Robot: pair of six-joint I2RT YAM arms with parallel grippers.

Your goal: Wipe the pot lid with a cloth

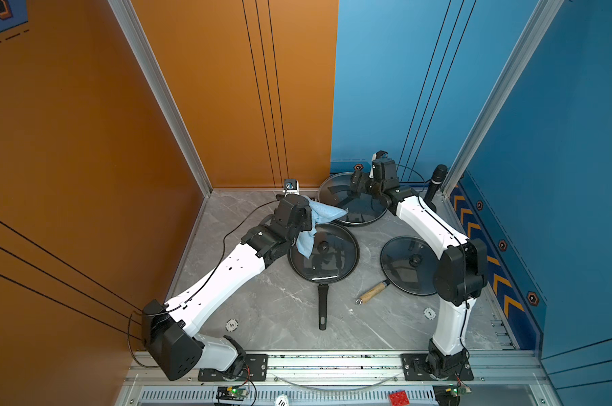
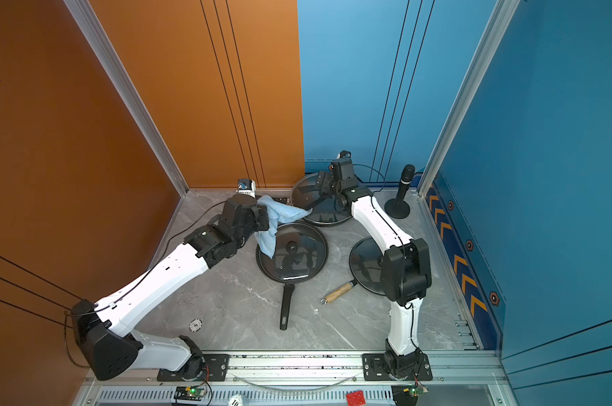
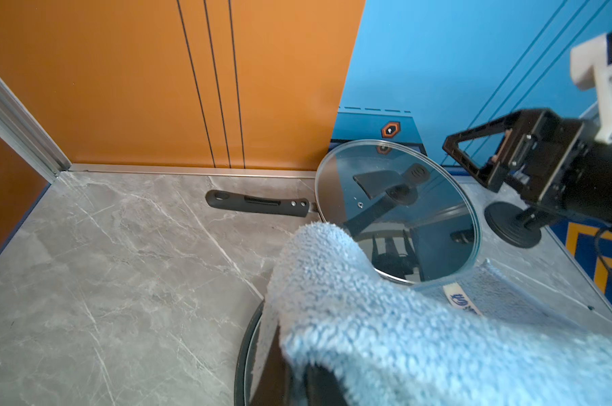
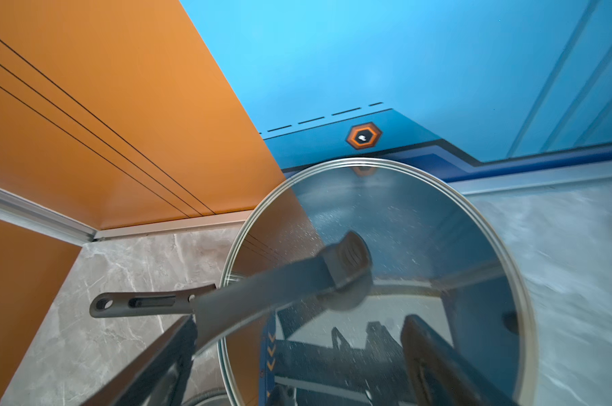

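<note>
The light blue cloth point(image 3: 387, 324) hangs from my left gripper, which is shut on it. In the top left view the cloth point(image 1: 326, 212) drapes over the upper left edge of the front pan's glass lid point(image 1: 329, 260). My right gripper is open above the large glass lid point(image 4: 400, 203) at the back, with nothing between its fingers. That lid has a dark, elongated handle point(image 4: 285, 287), which appears beyond the fingertips in the right wrist view. Whether they touch it I cannot tell.
A third lidded pan point(image 1: 407, 270) with a wooden handle point(image 1: 373, 291) lies at the right, under my right forearm. A black microphone-shaped stand point(image 2: 402, 193) stands in the back right corner. Walls close off the back and sides. The front left counter point(image 1: 258, 304) is mostly clear.
</note>
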